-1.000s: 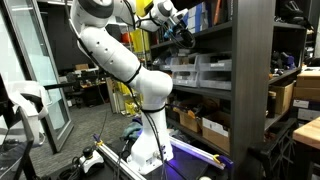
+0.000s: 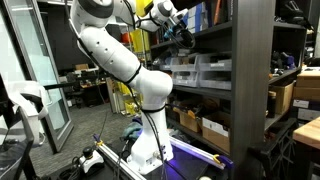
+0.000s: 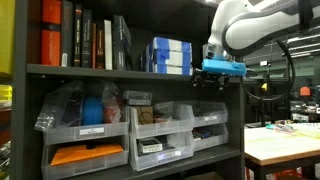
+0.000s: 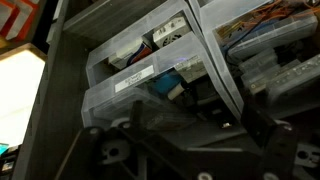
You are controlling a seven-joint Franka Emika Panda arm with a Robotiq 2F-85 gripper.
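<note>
My gripper is open in the wrist view, its two dark fingers far apart, with nothing gripped between them. Beyond the gap is a clear drawer bin [image 4: 137,78] holding small items, with another bin [image 4: 262,40] of cables and parts to the right. In exterior view 2 the gripper [image 3: 210,92] hangs at the front of the dark shelf unit, near the right-hand clear bins [image 3: 208,114]. The raised arm carries the gripper [image 2: 186,42] high by the upper shelf in exterior view 1; its fingers are small and dark there.
Books [image 3: 85,38] and blue-and-white boxes [image 3: 170,56] fill the upper shelf. More clear bins [image 3: 88,131] stand below it, one with an orange item. A thick dark post [image 2: 248,80] rises right of the arm. A wooden table [image 3: 282,145] stands farther right.
</note>
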